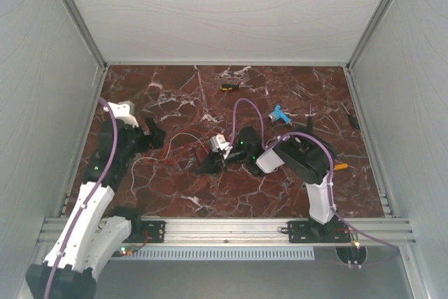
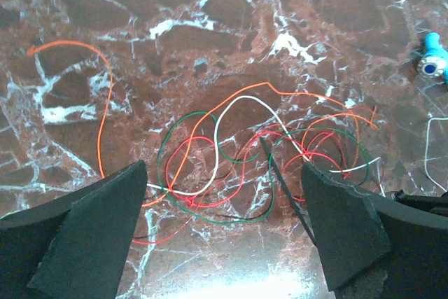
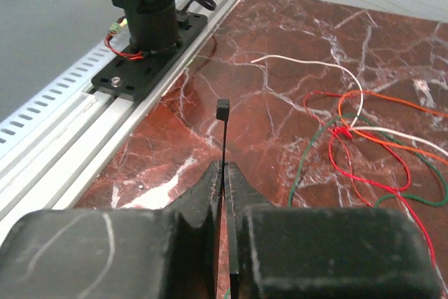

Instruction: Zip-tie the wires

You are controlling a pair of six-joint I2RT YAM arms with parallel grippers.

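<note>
The loose bundle of red, green, orange and white wires lies on the marble table, gathered by a red knot. My left gripper stands open over the wires, its fingers wide apart with nothing between them. A thin black zip tie stands up from my right gripper, which is shut on it; the square head is at the free end. In the left wrist view the zip tie slants up beside the wires. From above, my right gripper is just front-right of the bundle.
A blue tool lies at the right back, a yellow-black screwdriver at the middle back. A black-handled screwdriver is near the right arm. The table's front left is mostly bare, bordered by a metal rail.
</note>
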